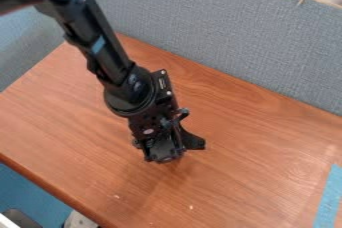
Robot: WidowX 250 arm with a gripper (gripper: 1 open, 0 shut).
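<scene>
My black arm reaches down from the top left to a wooden table [267, 172]. Its gripper [174, 147] hangs low over the middle of the tabletop, pointing downward and appearing shut. I see nothing held in it, though the fingertips are dark and hard to make out.
A grey padded wall [227, 32] runs along the table's back edge. A blue strip [327, 197] lies at the right edge. A blue surface shows past the front left edge. The tabletop around the gripper is clear.
</scene>
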